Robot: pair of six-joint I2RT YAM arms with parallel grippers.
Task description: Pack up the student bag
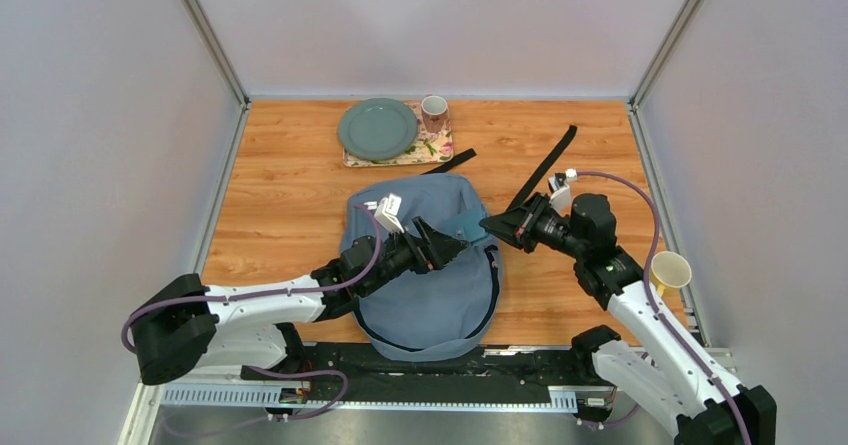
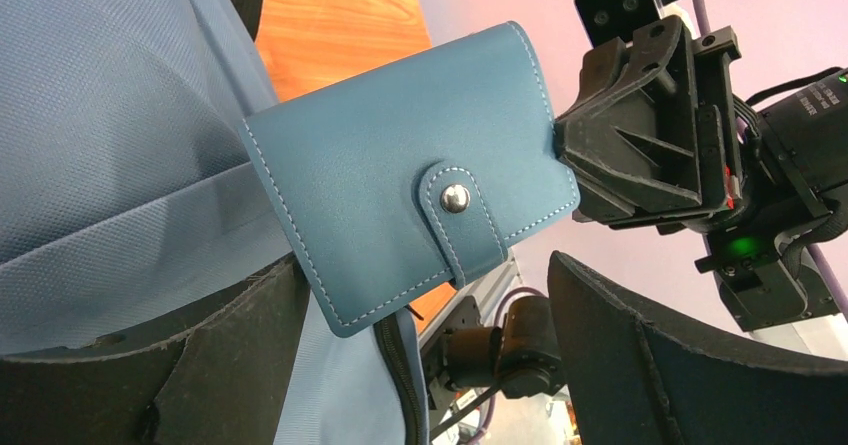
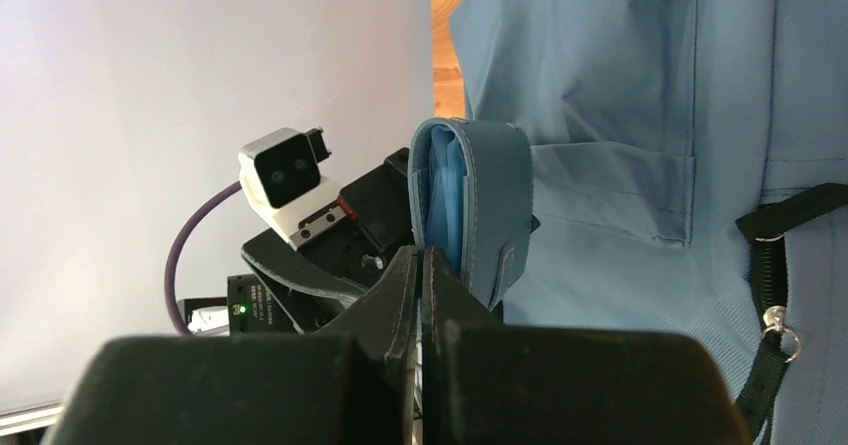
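Note:
A blue wallet-like case (image 1: 466, 224) with a snap strap is held in the air over the blue-grey student bag (image 1: 428, 315). My right gripper (image 1: 487, 225) is shut on one thin edge of the case; in the right wrist view its fingers (image 3: 390, 310) meet at the case's near side. My left gripper (image 1: 462, 245) is open, close to the opposite end of the case. In the left wrist view the case (image 2: 390, 165) appears in front of and partly between the spread fingers; whether they touch it, I cannot tell. The bag lies flat.
A green plate (image 1: 378, 129) and a cup (image 1: 434, 113) stand on a floral tray (image 1: 440, 148) at the back. A pale yellow mug (image 1: 670, 269) is at the right edge. Bag straps (image 1: 548, 162) stretch toward the back. Bare wood lies left and right of the bag.

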